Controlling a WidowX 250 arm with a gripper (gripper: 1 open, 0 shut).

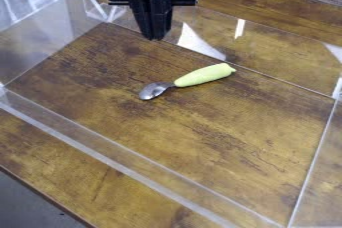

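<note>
A spoon (152,91) with a silver bowl and a pale yellow-green corn-like piece (203,75) at its other end lies on the wooden tabletop, near the middle of the view. My black gripper (152,27) is raised at the top, behind and above the spoon and apart from it. Whether its fingers are open or shut is unclear from this angle.
Clear low walls surround the wooden work area (227,162), whose floor is bare apart from the spoon. A white railing shows at the top left and a dark strip at the top right.
</note>
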